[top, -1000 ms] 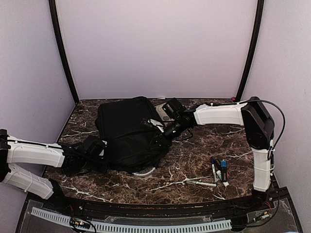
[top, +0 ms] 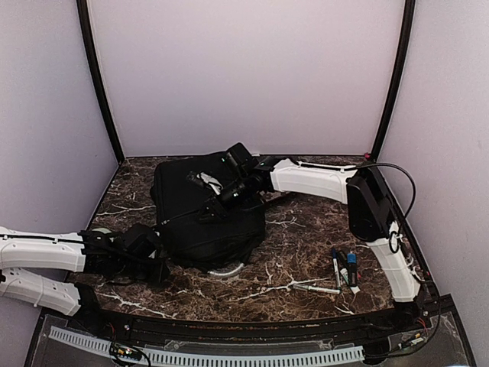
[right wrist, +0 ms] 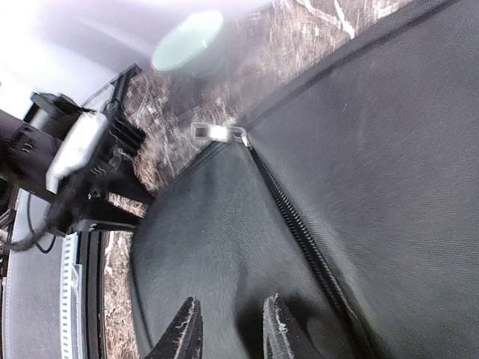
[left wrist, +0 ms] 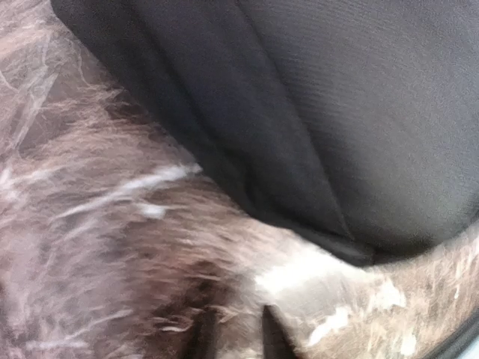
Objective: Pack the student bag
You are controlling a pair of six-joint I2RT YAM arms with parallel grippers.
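The black bag (top: 206, 237) lies flat on the brown marbled table, its zipper (right wrist: 299, 232) running slantwise in the right wrist view. A metal zipper pull (right wrist: 221, 133) sits at the far end of that zipper. My right gripper hovers over the bag's fabric, fingers apart and nothing seen between them. Beside the bag's lower left edge, my left gripper is low over the table, its blurred fingertips separated by bare table. Several pens and markers, among them a blue marker (top: 351, 269) and a white pen (top: 317, 289), lie to the right.
A pale green rounded object (right wrist: 187, 41) stands past the zipper's end in the right wrist view. The bag's pale curved handle (top: 227, 271) shows at its lower edge. Bare table (top: 306, 237) extends between bag and pens.
My right arm has swung left across the bag, towards the zipper pull. My left gripper has shifted slightly toward the table's front. The bag and pens look unmoved.
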